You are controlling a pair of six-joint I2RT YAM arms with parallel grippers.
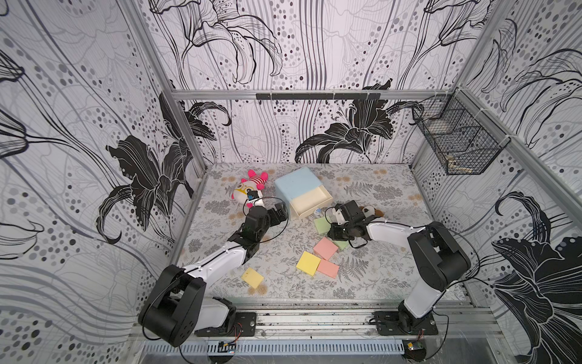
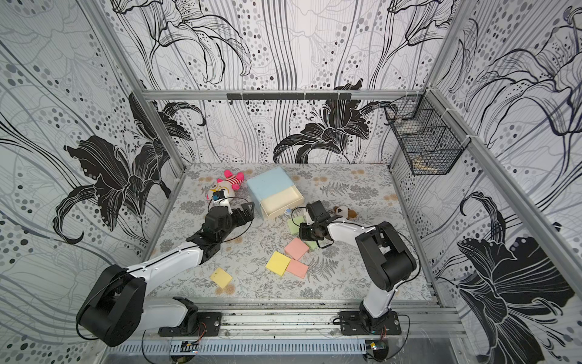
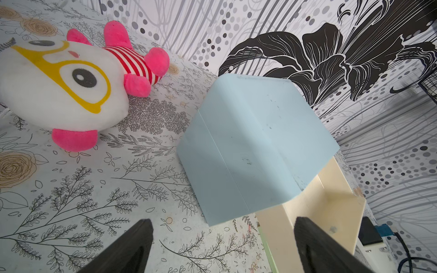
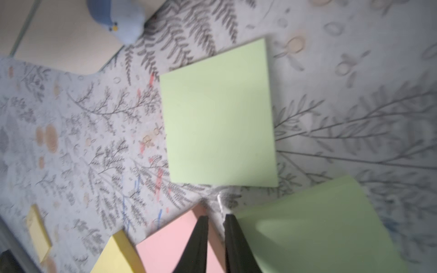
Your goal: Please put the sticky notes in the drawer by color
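Note:
A light blue box [image 3: 236,145] with a cream drawer [image 1: 312,200] pulled out stands at the back middle. My left gripper is open beside it, nothing between its fingers. My right gripper is shut on a green sticky note [image 4: 309,227], low over the table; the grip point is partly blurred. Another green note [image 4: 218,113] lies apart near the drawer. Nearer the front lie pink notes [image 1: 325,248], a yellow note [image 1: 308,263] and, to the left, a paler yellow note [image 1: 252,278].
A pink plush toy [image 3: 68,91] lies left of the box, and a brown-white toy [image 2: 345,212] sits behind the right gripper. A wire basket [image 1: 460,139] hangs on the right rail. The table's front right is clear.

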